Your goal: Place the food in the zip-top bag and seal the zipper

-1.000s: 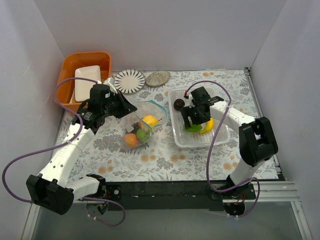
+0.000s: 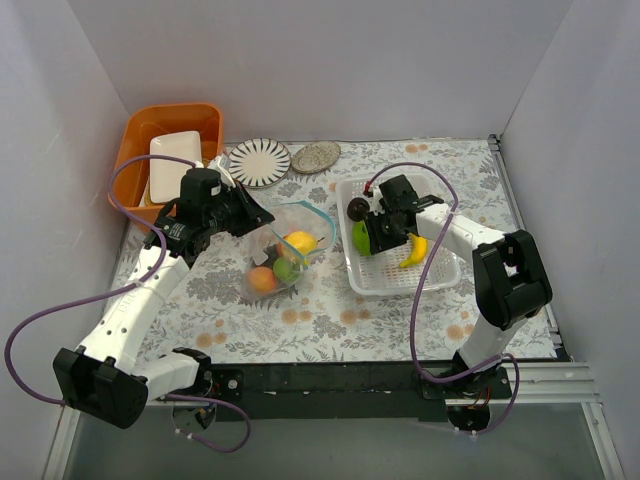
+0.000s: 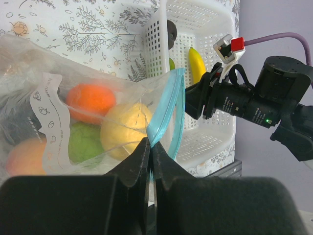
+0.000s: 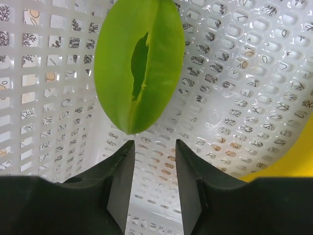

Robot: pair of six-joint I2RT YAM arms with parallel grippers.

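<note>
On the left of the table the clear zip top bag (image 2: 318, 222) holds a yellow fruit (image 3: 126, 128), an orange fruit (image 3: 91, 102) and a green fruit (image 3: 84, 142). My left gripper is shut on the bag's blue zip edge (image 3: 165, 115), whose mouth stands partly apart. Inside the white basket, a green food piece (image 4: 139, 58) with a dark slit leans near the side wall. My right gripper is over the basket with its fingers apart and only basket floor showing between them; the green piece's tip lies just beyond the fingertips.
The white basket (image 2: 385, 283) also holds a yellow banana (image 2: 414, 252) and a dark round item (image 2: 357, 209). Behind stand a striped plate (image 2: 259, 162), a beige plate (image 2: 316, 156) and an orange bin (image 2: 205, 120). Bare patterned cloth lies in front of the bag.
The green piece has shifted from beside the banana to the basket's left wall and turned. My right gripper has moved slightly. My left arm and the bag have stayed still.
</note>
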